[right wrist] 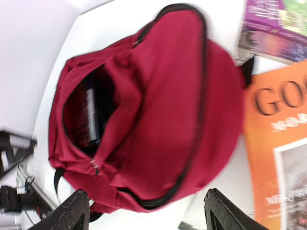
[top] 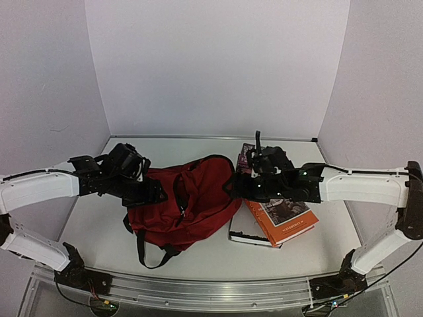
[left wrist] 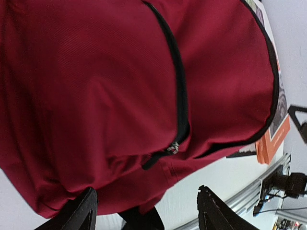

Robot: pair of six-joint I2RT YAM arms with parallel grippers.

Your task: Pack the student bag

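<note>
The red backpack lies on the table's left and middle, its pocket slit visible; in the right wrist view a dark object shows inside the opening. My left gripper hangs over the bag's left part, its fingertips apart and empty in the left wrist view. My right gripper hangs over the bag's right edge, open and empty in the right wrist view. An orange book lies right of the bag, on a dark-edged flat item. A purple book lies behind it, partly hidden by my right arm.
The white table is bare at the front left and along the right side. Walls bound it at the back and sides, and a metal rail runs along the front.
</note>
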